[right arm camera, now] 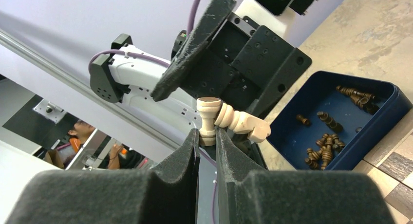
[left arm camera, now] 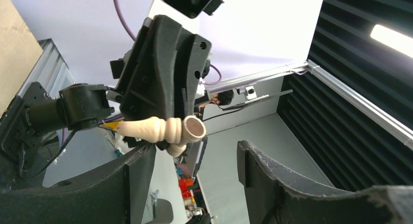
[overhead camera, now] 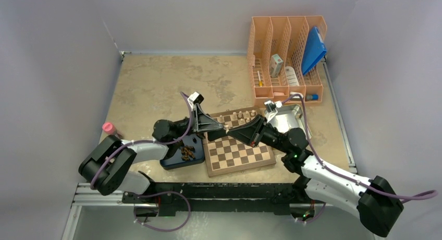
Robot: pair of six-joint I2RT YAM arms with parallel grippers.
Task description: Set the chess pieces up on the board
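Note:
My right gripper is shut on a light chess piece [right arm camera: 208, 112], which stands up from between its fingertips. Against that piece lies a second light piece [right arm camera: 241, 121], set crosswise; what holds it is not clear. The left wrist view shows both as a lengthwise piece [left arm camera: 160, 130] with a rounded end [left arm camera: 176, 149] below it. Around these pieces my left gripper stands open, its fingers apart on either side and not closed on them. Below both grippers is the chessboard [overhead camera: 238, 163], with several light pieces [overhead camera: 245, 115] on its far rows.
A dark blue tray [overhead camera: 183, 166] with several dark pieces [overhead camera: 187, 153] stands left of the board, under the left arm. Behind the right arm is a metal tray [overhead camera: 285, 120]. An orange organizer [overhead camera: 260, 52] stands at the back right. The table's back left is bare.

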